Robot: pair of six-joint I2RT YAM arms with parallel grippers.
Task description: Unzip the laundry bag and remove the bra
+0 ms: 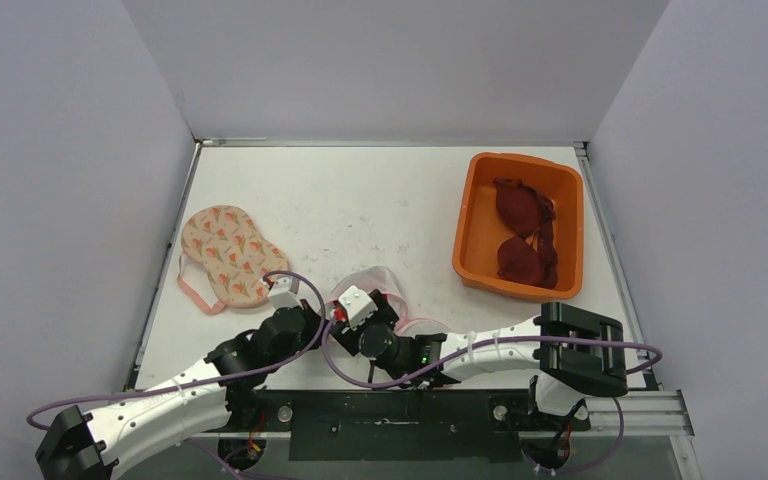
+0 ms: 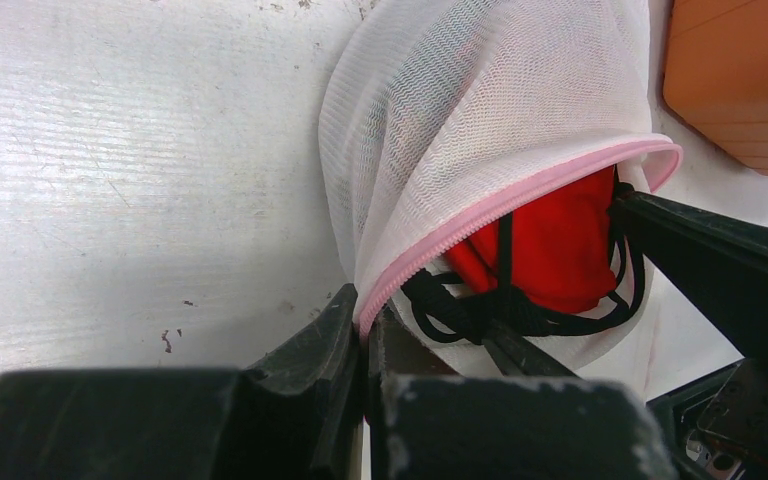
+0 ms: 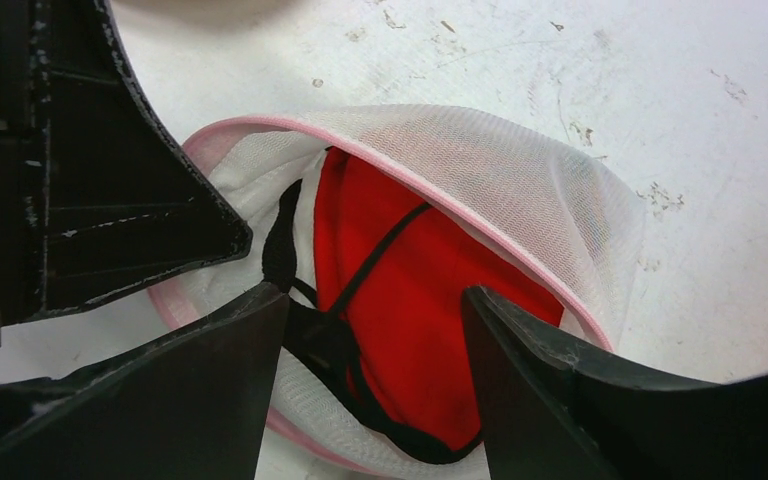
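Note:
The white mesh laundry bag point(image 2: 430, 110) lies unzipped, its mouth edged by a pink zipper point(image 2: 550, 178). My left gripper is shut on that zippered edge, lifting it at one corner. Inside sits a red bra point(image 2: 560, 245) with black straps point(image 3: 325, 345), partly under the mesh. Over the open mouth my right gripper stands open, the red fabric and straps showing between and beside its fingers. One of its fingertips point(image 3: 268, 305) overlaps a black strap; whether they touch I cannot tell. From above, the arms hide much of the bag point(image 1: 368, 278).
An orange bin point(image 1: 467, 225) at the right holds a dark red bra point(image 1: 520, 210). A flower-patterned padded piece with a pink strap point(image 1: 225, 250) lies at the left. The table's back middle point(image 1: 360, 195) is clear. Both grippers are close together.

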